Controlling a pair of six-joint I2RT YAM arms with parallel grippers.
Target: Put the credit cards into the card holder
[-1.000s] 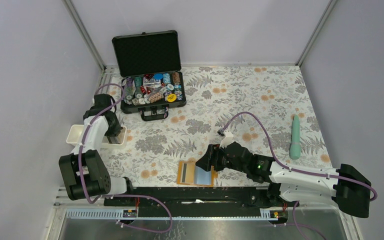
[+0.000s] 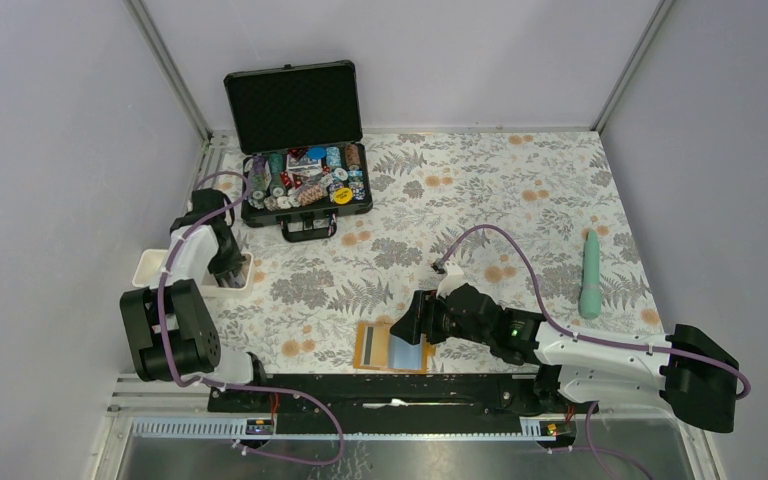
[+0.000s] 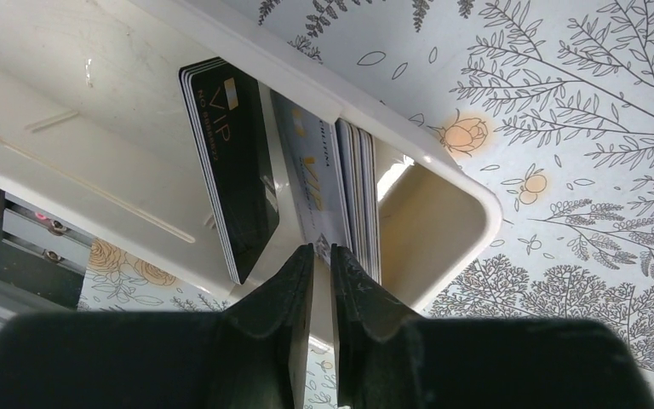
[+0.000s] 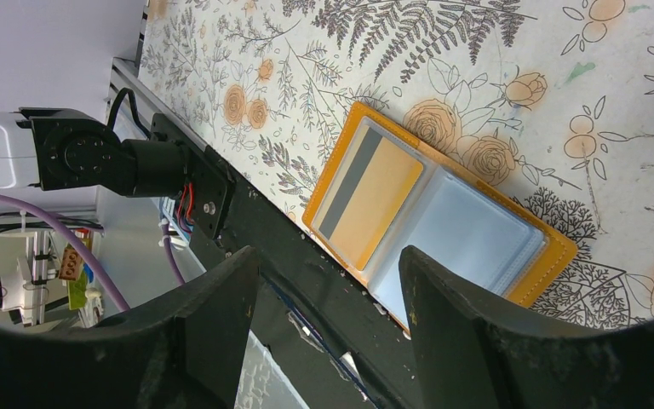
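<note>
The cards lean in a white tray [image 3: 426,162]: a black VIP card [image 3: 230,162] at the front of one stack, and a silver card [image 3: 311,179] before another stack. My left gripper is at the silver card's lower end, open by a narrow gap, and the card's bottom shows just beyond the fingertips. Whether they touch it I cannot tell. The tan card holder [image 4: 468,173] lies on the table at the front edge. A yellow card with a dark stripe [image 4: 373,194] sits in one pocket; the other pocket [image 4: 460,240] looks pale blue. Over it my right gripper stands open, nothing between its fingers.
An open black case [image 2: 300,212] of poker chips stands at the back left. A green cylinder [image 2: 590,275] lies at the far right. The middle of the patterned table [image 2: 470,190] is clear. Purple cables run along both arms.
The left arm has shifted slightly at the tray, its forearm a little nearer the back. The right arm has barely moved; the card holder stays put.
</note>
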